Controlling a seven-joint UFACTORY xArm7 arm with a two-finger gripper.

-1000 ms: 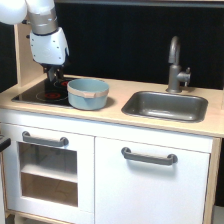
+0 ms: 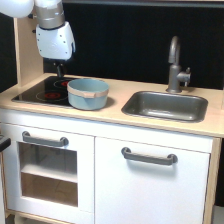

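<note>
A blue-grey pot (image 2: 88, 98) with a tan rim sits on the counter, overlapping the front right part of the black stovetop (image 2: 40, 92). My gripper (image 2: 60, 72) points down over the back of the stovetop, behind and to the left of the pot. Its dark fingers are small against the black background, so whether they stand open or shut is unclear. No object shows clearly between them, and the pot looks apart from them.
A grey sink (image 2: 165, 105) with a dark faucet (image 2: 176, 65) is set into the right of the wooden counter (image 2: 122, 92). Below are an oven-like compartment (image 2: 48, 165) and a white cabinet door (image 2: 130, 190) with a grey handle (image 2: 150, 157).
The arm and gripper have shifted a little to the right and slightly up. The pot, sink and cabinet look the same.
</note>
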